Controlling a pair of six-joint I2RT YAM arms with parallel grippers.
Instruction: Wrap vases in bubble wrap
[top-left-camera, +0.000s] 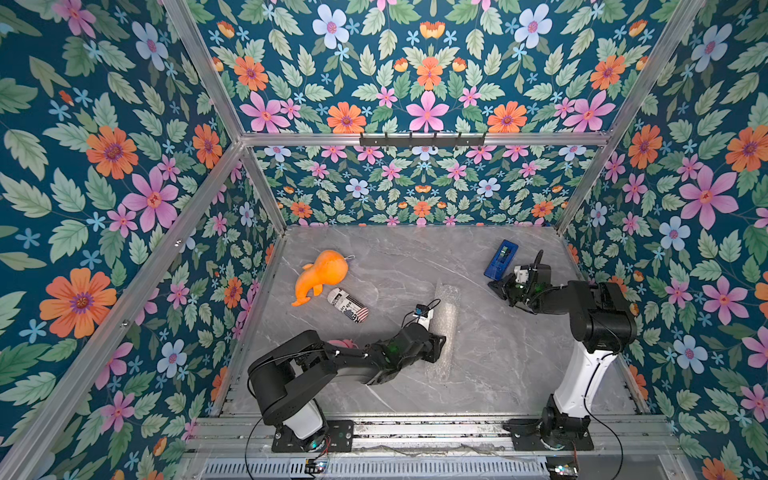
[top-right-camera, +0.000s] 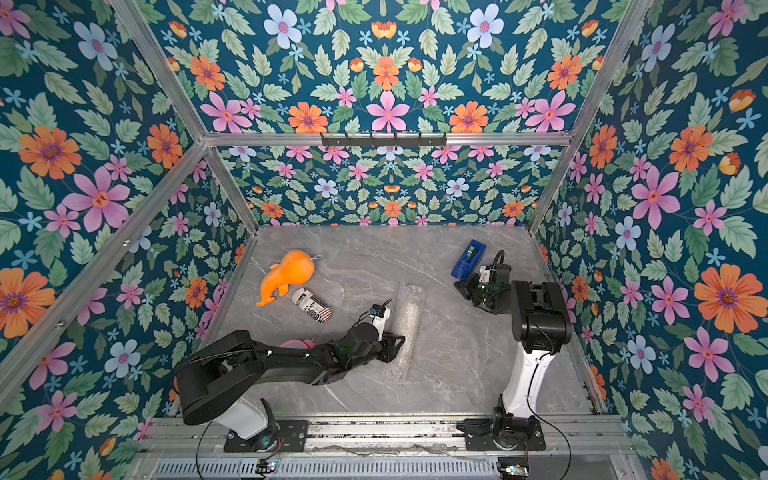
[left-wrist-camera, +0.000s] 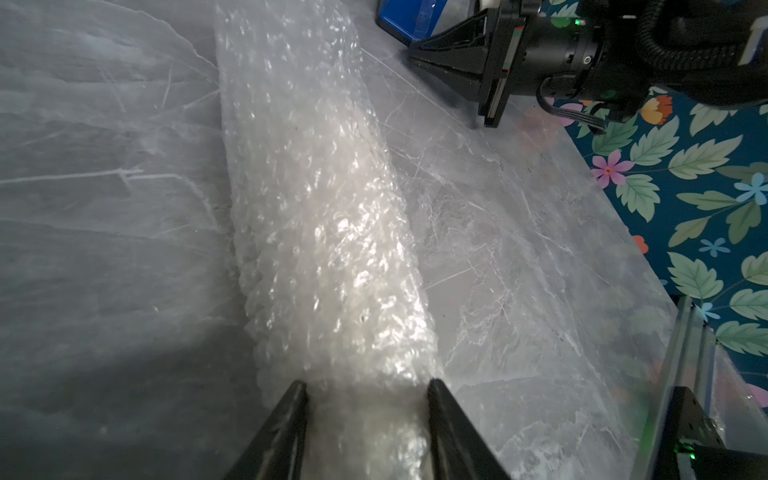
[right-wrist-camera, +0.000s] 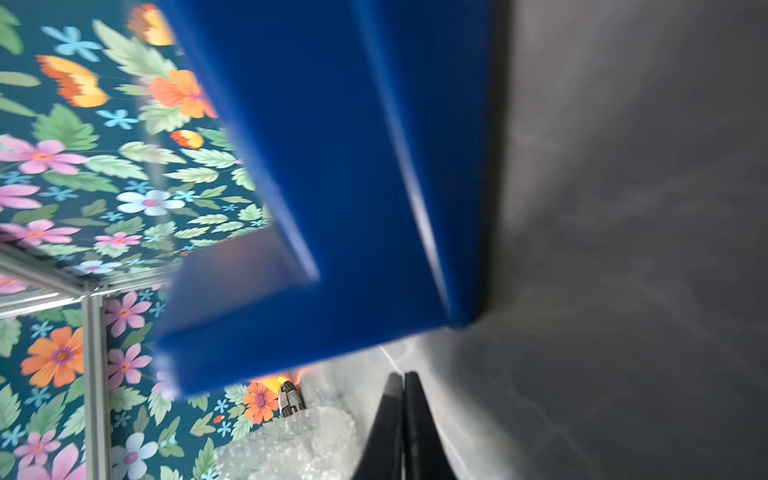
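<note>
A long roll of bubble wrap (top-left-camera: 449, 328) lies on the table right of centre; whatever is inside cannot be made out. My left gripper is shut on its near part, one finger on each side, with the wrap narrowing between them. The blue tape dispenser (top-left-camera: 501, 260) sits at the back right. In the right wrist view, the dispenser (right-wrist-camera: 384, 264) looms large and blurred in front of my right gripper. That gripper is shut with nothing between its fingertips, low beside the dispenser's near end. No tape strip can be made out.
An orange plush toy (top-left-camera: 322, 276) and a printed can (top-left-camera: 348, 305) lie on the left side. Something pink (top-left-camera: 342, 343) shows partly behind my left arm. Bare table (top-left-camera: 512, 360) stretches between the bubble wrap and my right arm.
</note>
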